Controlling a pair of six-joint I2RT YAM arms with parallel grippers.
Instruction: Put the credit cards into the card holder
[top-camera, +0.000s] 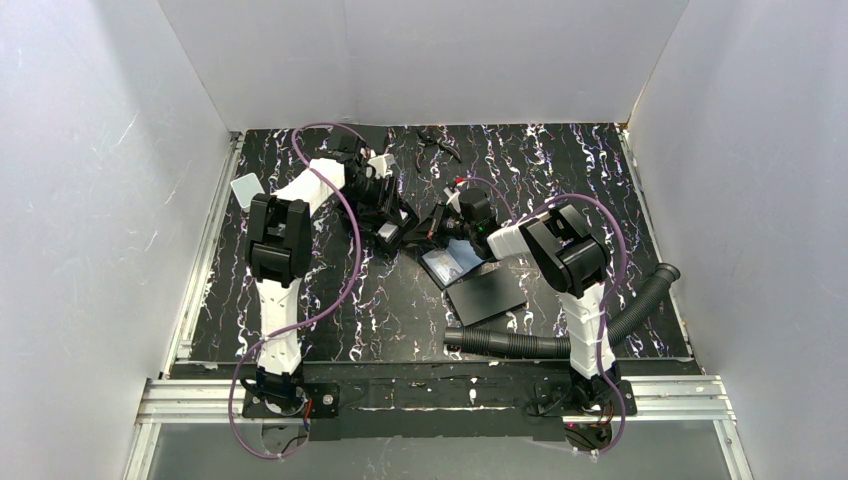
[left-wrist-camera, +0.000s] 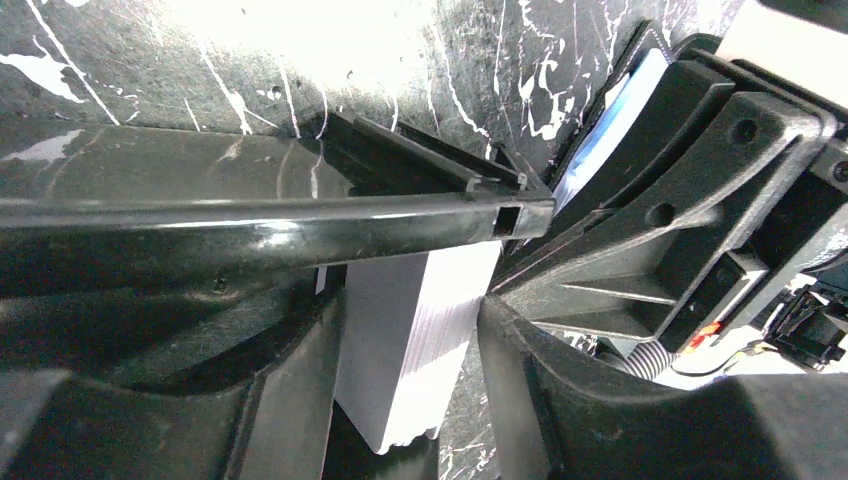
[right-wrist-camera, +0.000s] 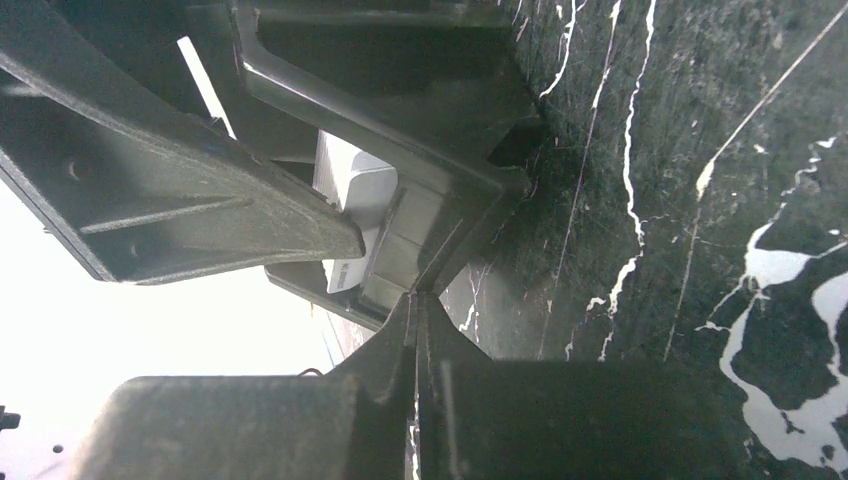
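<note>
A black card holder (top-camera: 403, 234) lies between both arms, partly covered by the left gripper. White cards form a thick stack (left-wrist-camera: 425, 340) inside its frame, under the front bar (left-wrist-camera: 280, 228). My left gripper has one finger on each side of that stack; whether it grips or merely surrounds it cannot be told. From the right wrist view, a left finger lies against the white stack (right-wrist-camera: 362, 190). My right gripper is shut, its tips together at the holder's corner, with nothing visible between them.
A tray with light blue and white contents (top-camera: 452, 262) and a flat black panel (top-camera: 487, 296) lie below the right gripper. One white card (top-camera: 247, 190) is at far left. Pliers (top-camera: 436, 148) lie at the back; a ribbed hose (top-camera: 510, 344) runs along the front right.
</note>
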